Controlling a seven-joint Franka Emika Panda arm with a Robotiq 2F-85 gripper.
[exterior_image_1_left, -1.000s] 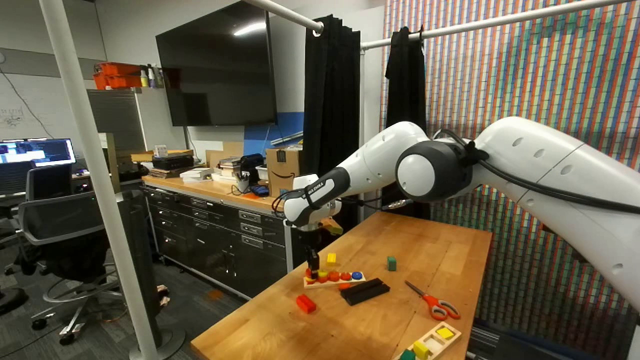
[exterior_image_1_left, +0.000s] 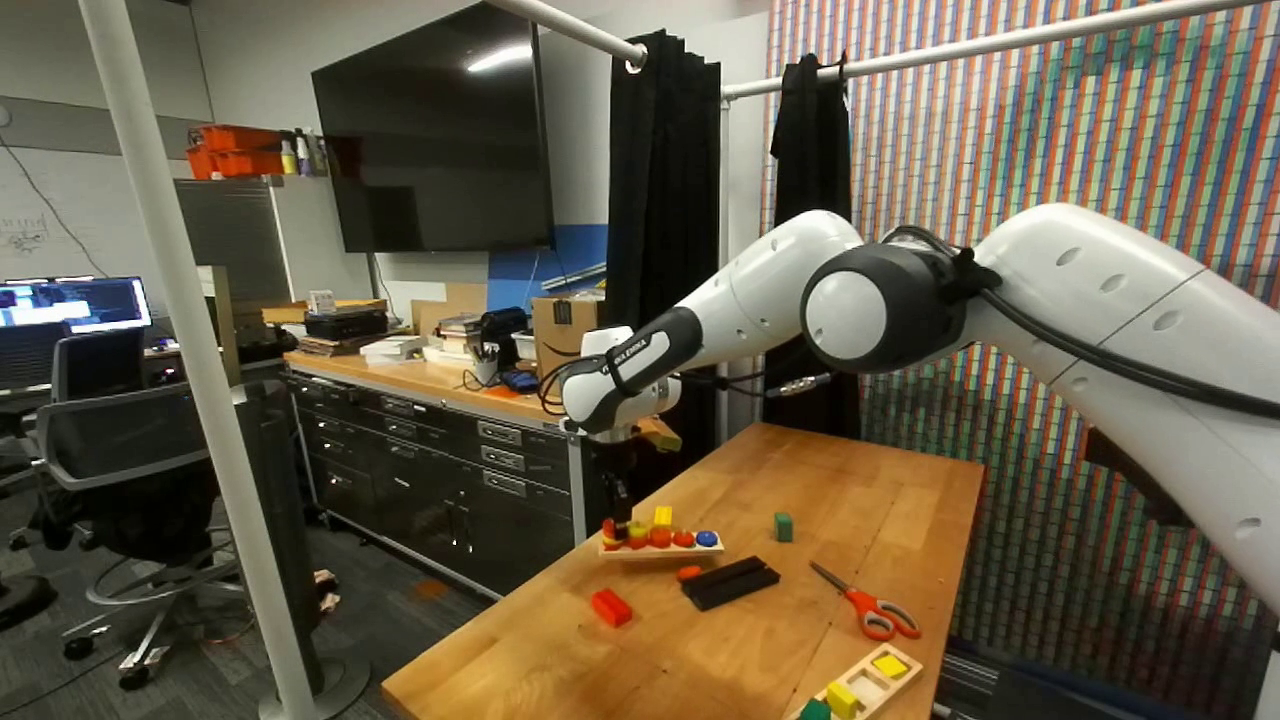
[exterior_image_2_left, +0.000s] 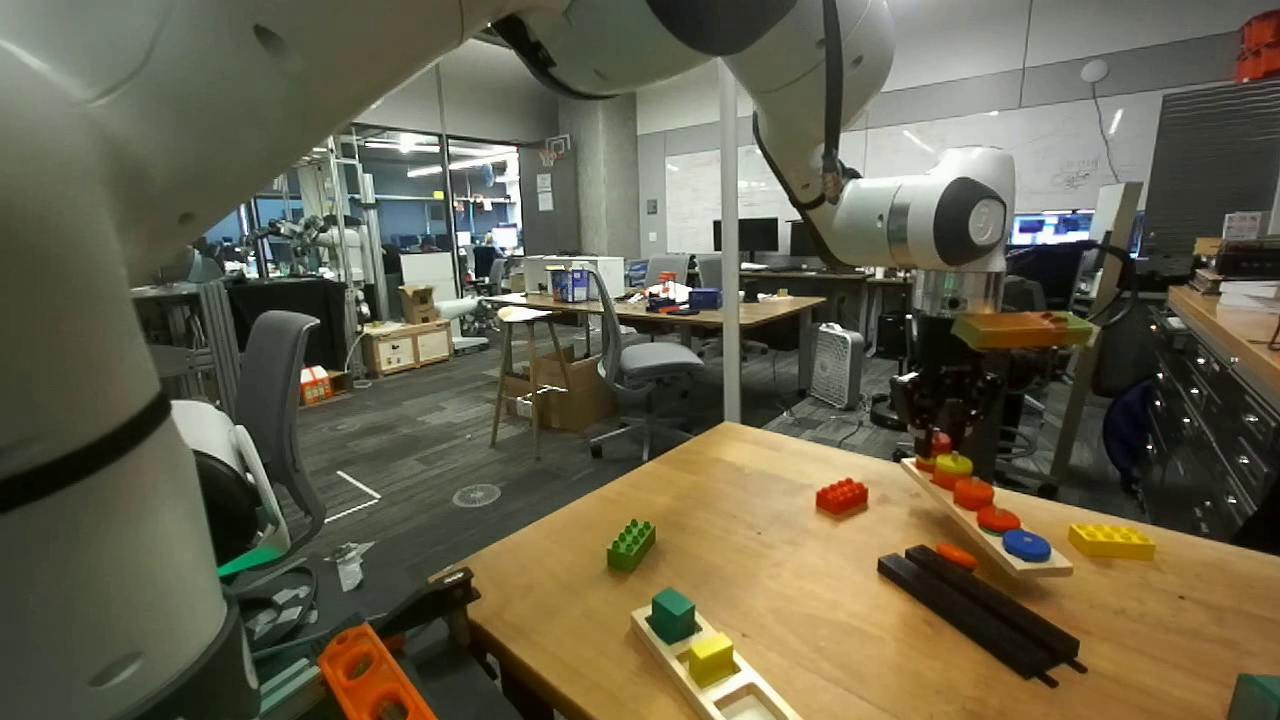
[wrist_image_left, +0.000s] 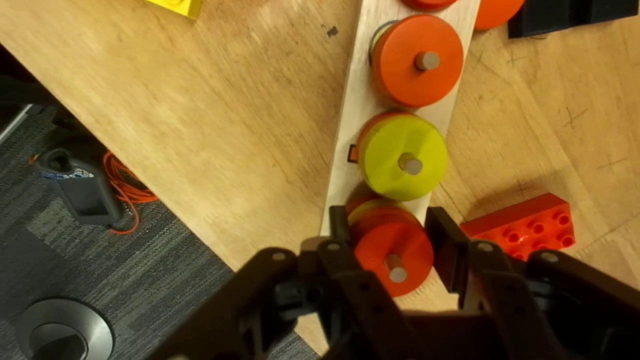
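A pale wooden peg board (wrist_image_left: 342, 180) carries round discs on a row of pegs: a blue disc (exterior_image_2_left: 1027, 545) at one end, then red-orange ones, a yellow-green disc (wrist_image_left: 405, 157), and a red disc (wrist_image_left: 393, 258) at the other end. My gripper is shut on the sides of that end red disc, which still has its peg through it. Some yellow shows beneath the red. The board's gripped end appears raised off the table, so the board slopes down toward the blue disc (exterior_image_1_left: 707, 539).
Close by lie a red brick (exterior_image_1_left: 612, 607), black rails (exterior_image_1_left: 729, 582), an orange piece (exterior_image_2_left: 956, 556) and a yellow brick (exterior_image_2_left: 1111, 541). Scissors (exterior_image_1_left: 873, 611), a green brick (exterior_image_1_left: 783, 527) and a block tray (exterior_image_2_left: 750, 694) are farther off. The table edge (wrist_image_left: 174, 210) runs beside the board.
My gripper has moved up and slightly left. The peg board has come with it, its gripped end rising more than its blue-disc end. Other objects on the table have not moved.
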